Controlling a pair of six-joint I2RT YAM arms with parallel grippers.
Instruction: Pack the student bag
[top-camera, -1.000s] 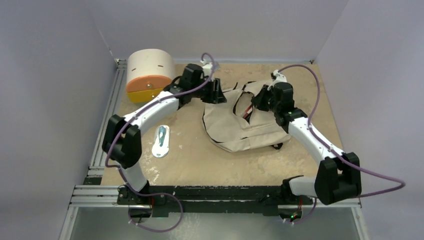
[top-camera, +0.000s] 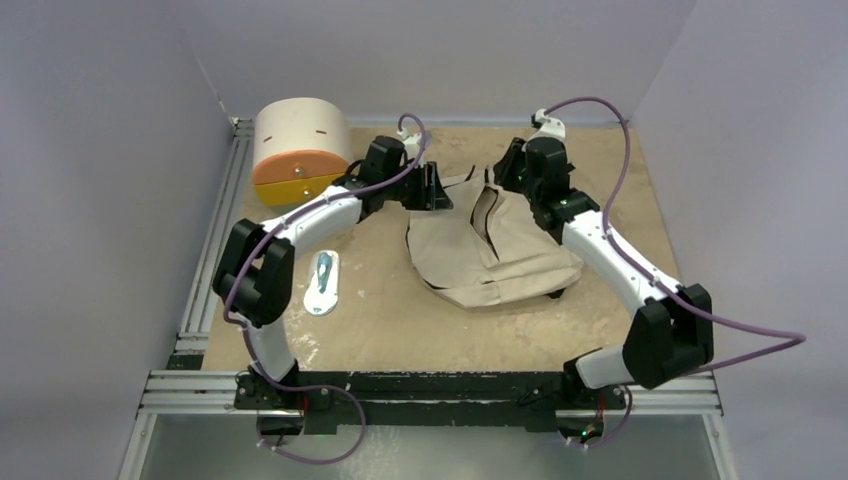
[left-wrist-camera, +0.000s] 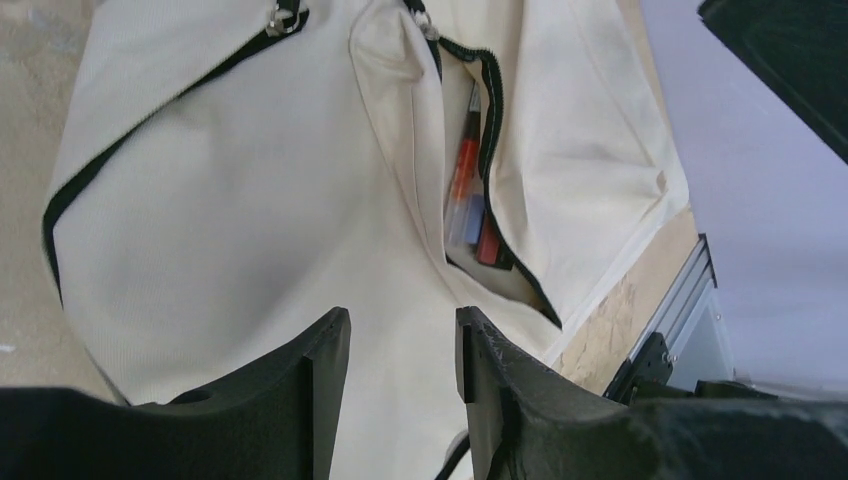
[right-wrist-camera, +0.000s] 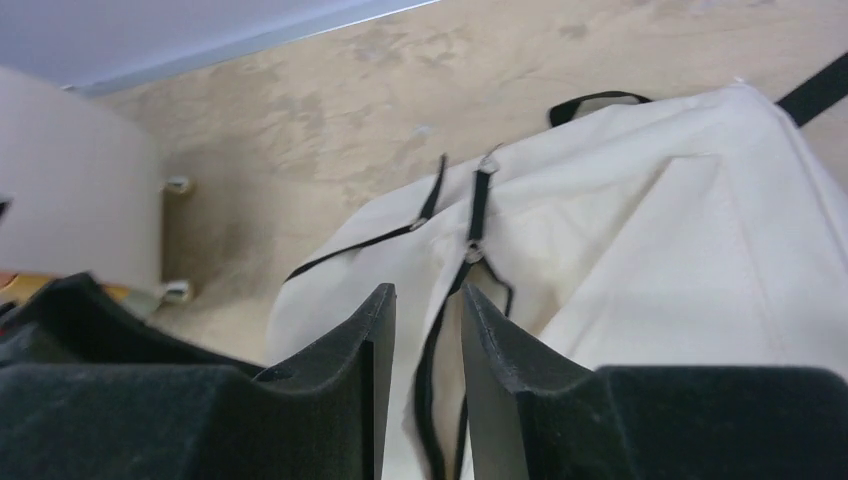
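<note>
The cream bag (top-camera: 450, 245) lies flat with its black zip partly apart; in the left wrist view a red pen (left-wrist-camera: 464, 165) and other stationery show in the narrow opening. My left gripper (top-camera: 435, 200) hangs over the bag's left upper part, part open with nothing seen between its fingers. My right gripper (top-camera: 508, 170) is above the bag's upper middle, near the zipper pulls (right-wrist-camera: 474, 246); its fingers stand apart with nothing seen in them.
A rounded box (top-camera: 300, 125) with orange and yellow drawers stands back left. A white item with a teal part (top-camera: 322, 282) lies front left. The board (top-camera: 370, 310) is clear around it.
My right arm moved toward the back. The bag's opening looks narrower than a second ago.
</note>
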